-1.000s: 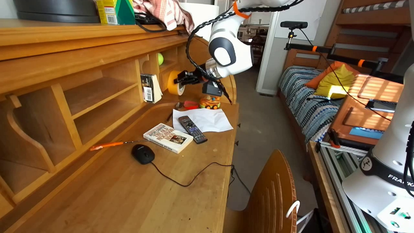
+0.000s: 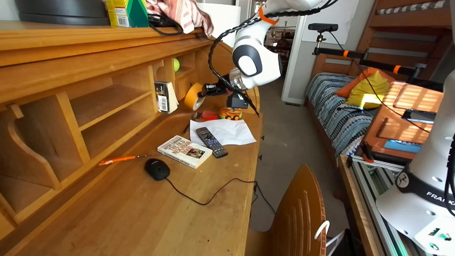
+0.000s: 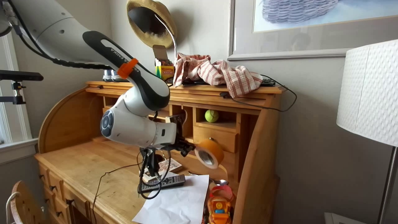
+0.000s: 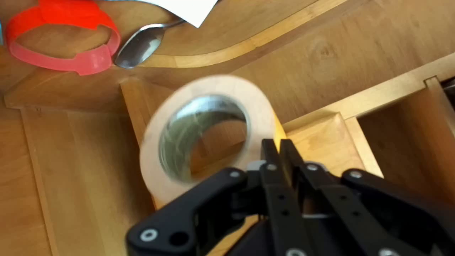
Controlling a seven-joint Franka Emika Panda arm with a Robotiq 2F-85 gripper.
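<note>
A wide roll of orange tape (image 3: pixel 215 148) is up off the desktop, in front of the small drawer (image 3: pixel 222 138) in the desk's cubby row. Its pale end face and hollow core tilt toward the wrist camera. My gripper is shut, its black fingertips close together at the edge of the tape roll (image 4: pixel 264 111). In exterior view 1 the gripper (image 2: pixel 202 91) sits just right of the tape roll (image 2: pixel 192 97). Whether the fingertips still touch the roll, and what bears its weight, I cannot tell. A dark knob (image 3: pixel 211 138) shows just above the roll.
Below lie white paper (image 3: pixel 182 199), a remote (image 2: pixel 212 142), a book (image 2: pixel 185 151), a spoon (image 4: pixel 141 44), a red band (image 4: pixel 64 64) and an orange toy car (image 3: pixel 219 209). A tennis ball (image 3: pixel 211 115) rests in a cubby. The desk's near part is mostly clear.
The gripper has shifted a little to the right in exterior view 1. The tape roll, upright before, has tipped over at a slant and sits slightly lower.
</note>
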